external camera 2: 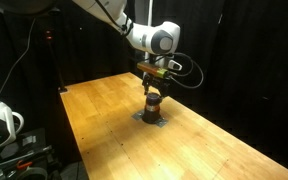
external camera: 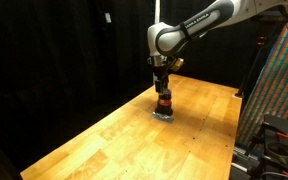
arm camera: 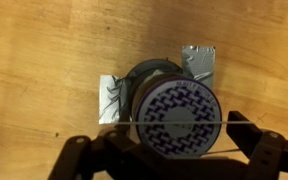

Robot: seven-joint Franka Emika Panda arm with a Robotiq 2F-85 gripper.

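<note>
A dark cylinder [external camera: 164, 103] with an orange band stands upright on the wooden table, on a wider dark base. From above, its round top [arm camera: 178, 114] shows a purple-and-white pattern. Silver tape [arm camera: 198, 62] lies at the base. My gripper is open just above the cylinder, its black fingers [arm camera: 110, 150] spread to either side of the top. A thin pale line [arm camera: 184, 123], like a string or band, runs across between the fingers. In the exterior views the gripper [external camera 2: 153, 89] points down over the cylinder; whether it touches the top is unclear.
Wide bare table [external camera: 99, 145] extends around the cylinder. A black curtain [external camera: 64, 70] hangs behind the table. Dark equipment [external camera: 279, 150] stands beyond the table's right edge, and a cable [external camera 2: 200, 72] loops from the arm.
</note>
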